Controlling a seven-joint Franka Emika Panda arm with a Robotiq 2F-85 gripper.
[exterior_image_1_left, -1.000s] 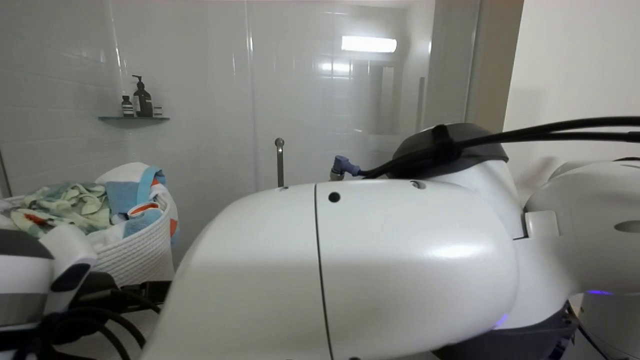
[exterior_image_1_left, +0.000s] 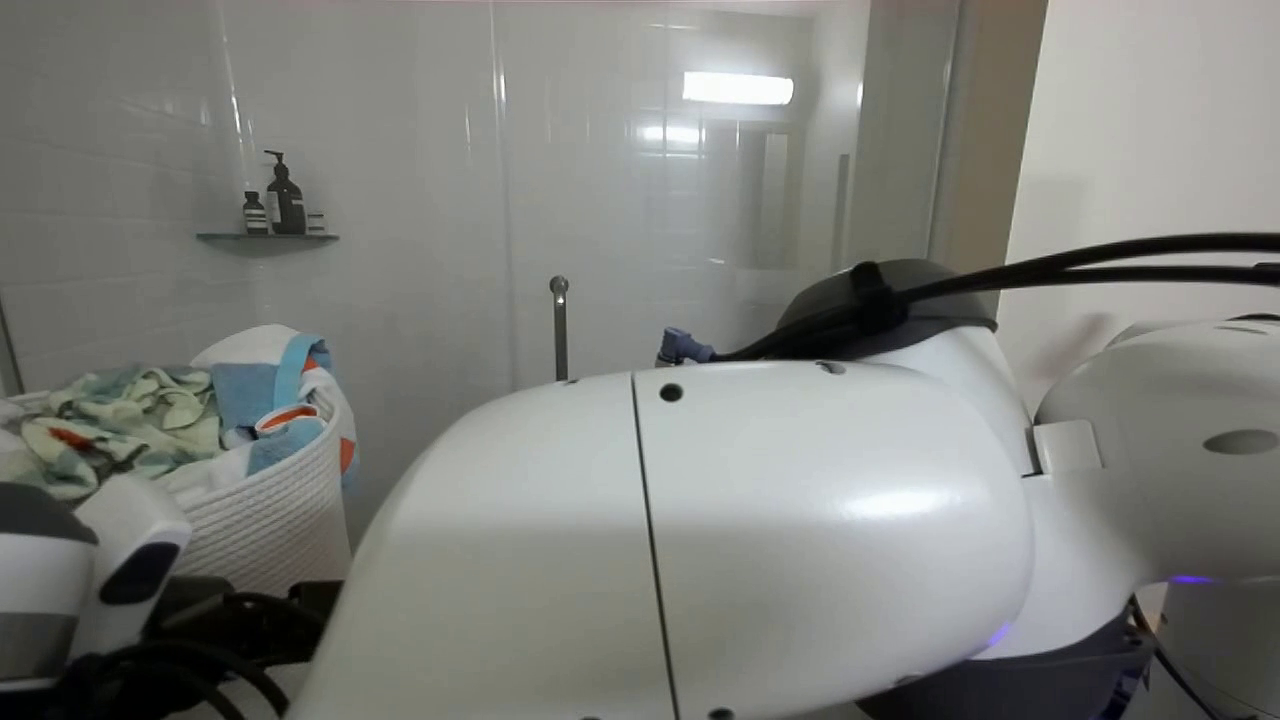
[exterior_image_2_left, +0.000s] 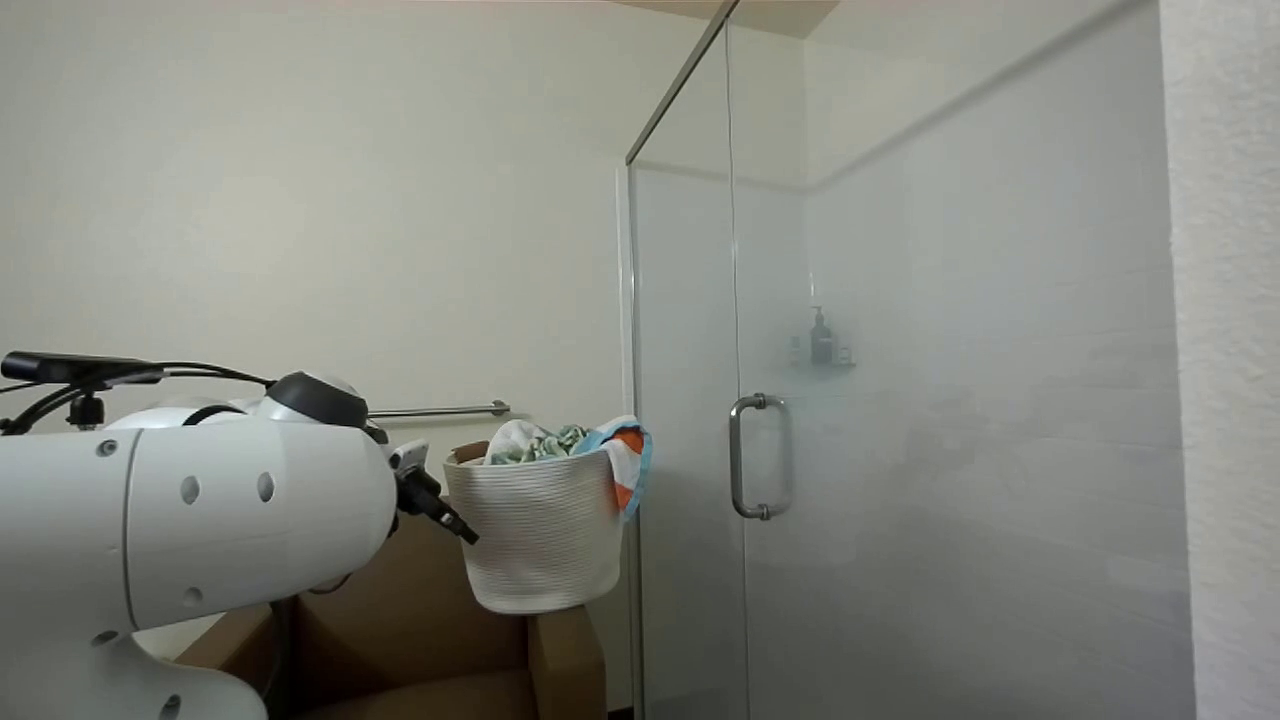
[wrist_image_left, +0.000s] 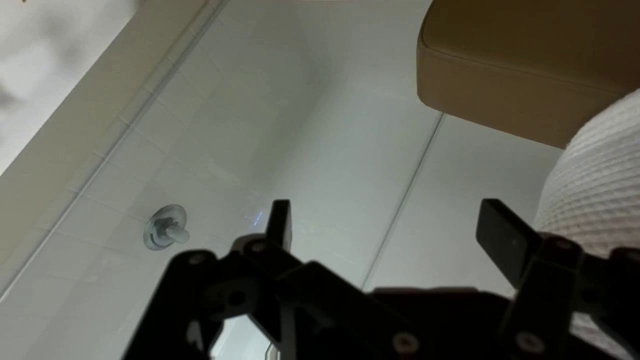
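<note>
A white woven basket (exterior_image_2_left: 540, 534) rests on the arm of a brown chair, filled with green and white cloths and a blue, white and orange towel (exterior_image_2_left: 626, 462) draped over its rim. In exterior view 2 my gripper (exterior_image_2_left: 468, 536) hangs just in front of the basket, pointing toward the shower. Its fingers stand open in the wrist view, with nothing between the two dark fingers. The basket's side (wrist_image_left: 594, 174) shows close behind the right finger; whether they touch I cannot tell. Exterior view 1 hides most of the gripper behind the arm.
The glass shower door carries a metal handle (exterior_image_2_left: 739, 456). Inside are a corner shelf with bottles (exterior_image_1_left: 286, 198) and a shower valve (wrist_image_left: 166, 227). A towel bar (exterior_image_2_left: 438, 412) is on the back wall. The brown chair (exterior_image_2_left: 414, 618) stands below the basket.
In exterior view 1 the arm's wrist at the lower left has shifted slightly left and down, and the upper joint has moved a little left. The basket and towels look unmoved.
</note>
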